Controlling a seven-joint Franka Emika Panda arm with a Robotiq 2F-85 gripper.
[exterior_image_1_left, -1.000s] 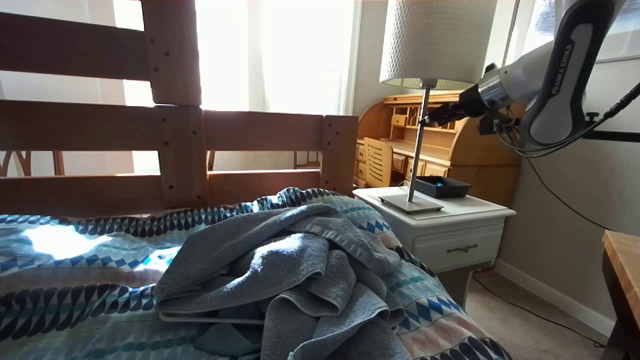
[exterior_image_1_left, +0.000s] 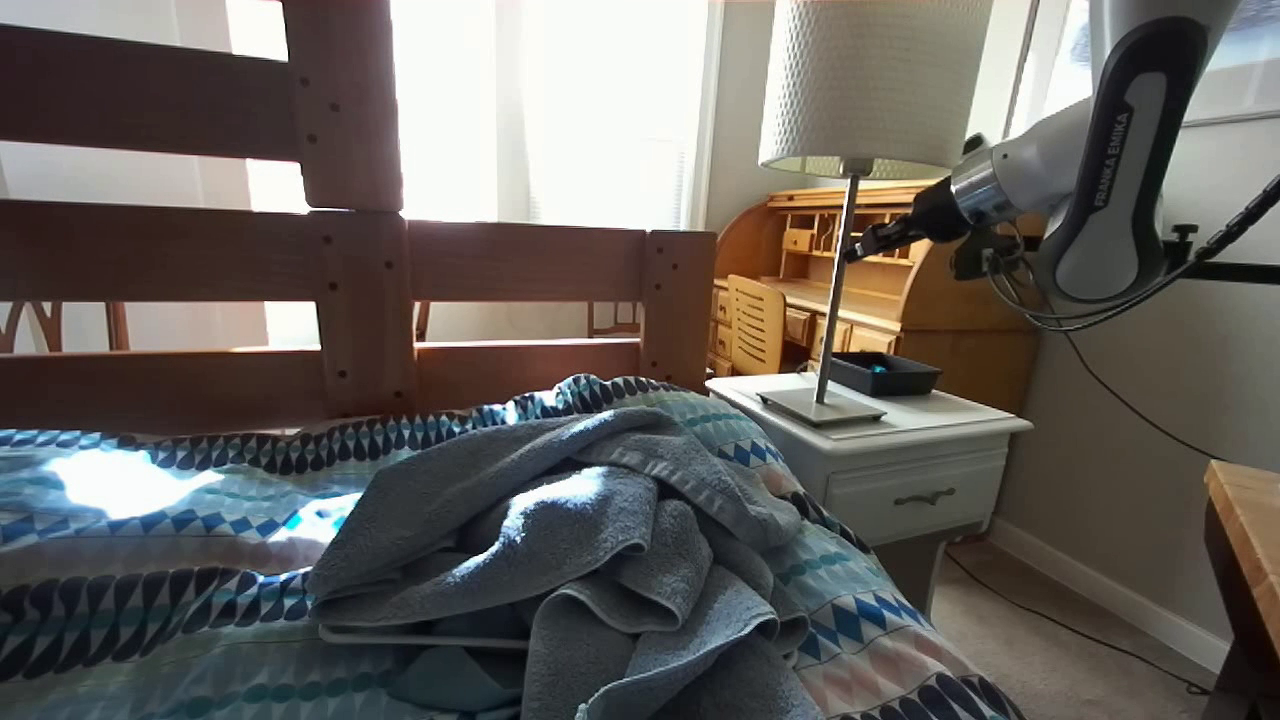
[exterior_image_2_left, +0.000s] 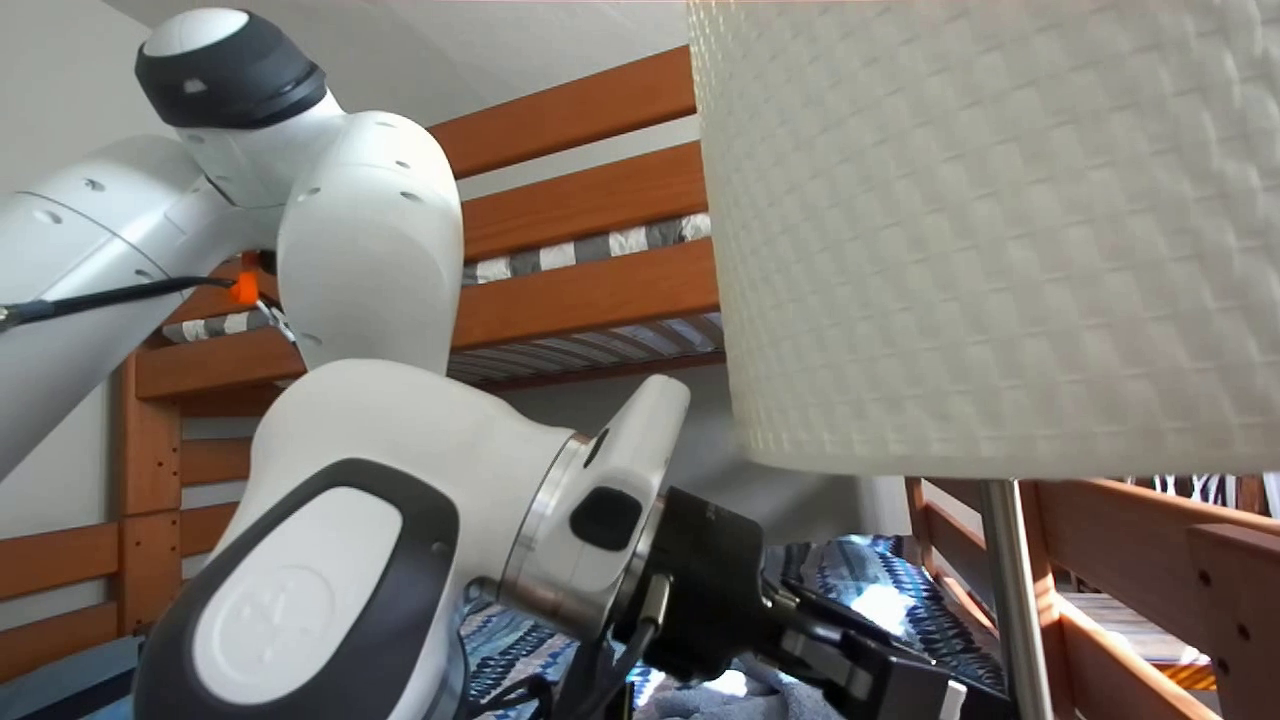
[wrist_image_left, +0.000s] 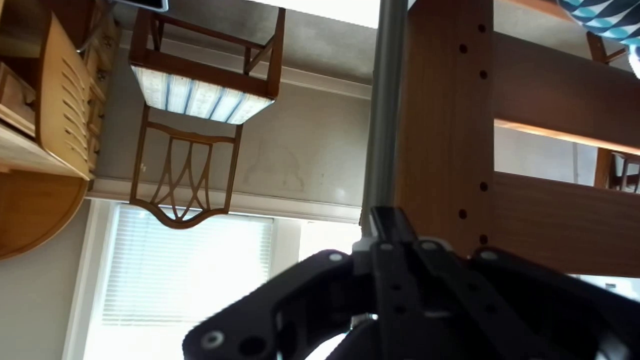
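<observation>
My gripper (exterior_image_1_left: 849, 254) is shut, with nothing showing between its fingers. In exterior view 1 its tip overlaps the metal pole of the table lamp (exterior_image_1_left: 840, 282), just below the white textured shade (exterior_image_1_left: 876, 90). From the wrist, the gripper is seen with the grey lamp pole (wrist_image_left: 384, 108) rising right beyond the fingertips; whether they touch it I cannot tell. The second exterior view has the big lampshade (exterior_image_2_left: 996, 240) at the right, above the gripper's dark fingers (exterior_image_2_left: 894, 678), whose tips reach the pole (exterior_image_2_left: 1017, 588).
A white nightstand (exterior_image_1_left: 918, 486) carries the lamp base (exterior_image_1_left: 822, 408) and a black tray (exterior_image_1_left: 885, 374). Crumpled on the patterned bed is a grey towel (exterior_image_1_left: 600, 528). The wooden bed rail (exterior_image_1_left: 528, 264) stands behind, and a roll-top desk (exterior_image_1_left: 960, 288) fills the back corner.
The arm has shifted slightly left in exterior view 1, with the gripper tip a little lower by the lamp pole. Lamp, towel and tray look unmoved.
</observation>
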